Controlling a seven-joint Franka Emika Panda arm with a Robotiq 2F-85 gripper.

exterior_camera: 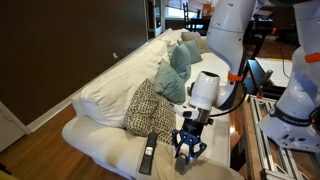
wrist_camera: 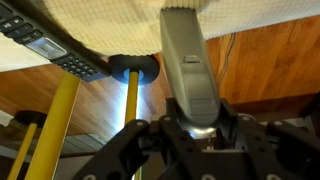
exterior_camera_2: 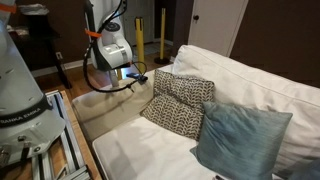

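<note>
In the wrist view, a grey, long and narrow object [wrist_camera: 187, 62] lies between the fingers of my gripper, which is shut on it. Its far end overlaps the light cover of the couch arm. Exterior view 1 has the gripper [exterior_camera: 188, 146] pointing down at the near end of the couch, the small grey object [exterior_camera: 181, 164] at its tips. Whether the object still touches the couch cannot be told. A black remote control [exterior_camera: 148, 154] with buttons lies on the couch arm to the left of the gripper.
The white couch [exterior_camera: 105, 95] carries patterned cushions [exterior_camera: 150, 109] and blue-grey cushions [exterior_camera: 170, 82] behind the gripper. Yellow posts [exterior_camera_2: 139, 38] stand on the floor beyond the couch end. The seat [exterior_camera_2: 150, 150] in front is largely clear.
</note>
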